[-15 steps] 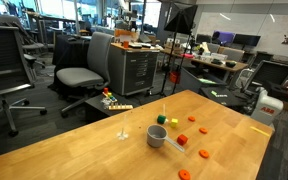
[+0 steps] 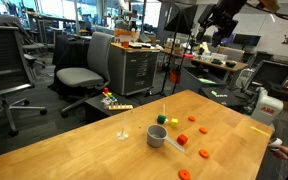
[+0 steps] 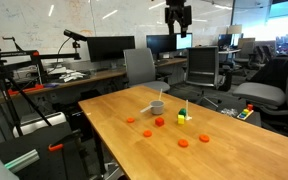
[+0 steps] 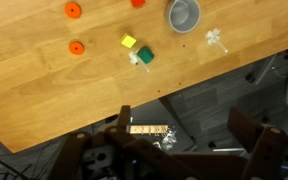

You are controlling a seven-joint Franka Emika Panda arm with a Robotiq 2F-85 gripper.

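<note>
High above the table's back edge hangs my open gripper (image 2: 197, 43), with nothing between its fingers; exterior view 2 shows the gripper (image 3: 178, 30) near the top. Well below it on the wooden table stands a grey metal cup (image 2: 156, 136), upright. In the wrist view a green block (image 4: 145, 54) and a yellow block (image 4: 129, 41) lie close together, near the cup (image 4: 183, 14). A red block (image 2: 182, 139) sits to the cup's right in exterior view 1. Several flat orange discs (image 2: 204, 154) are spread on the table's right part.
Small white pieces (image 4: 214, 37) lie near the cup and the green block. Beyond the table's edge, a tray of small colored items (image 2: 114, 103) is at a lower level. Office chairs (image 2: 88, 70) stand behind. The table's left side (image 2: 54, 155) is bare.
The arm has come in from the right of exterior view 1, and my gripper has moved left to above the table's back edge. The objects on the table look unmoved.
</note>
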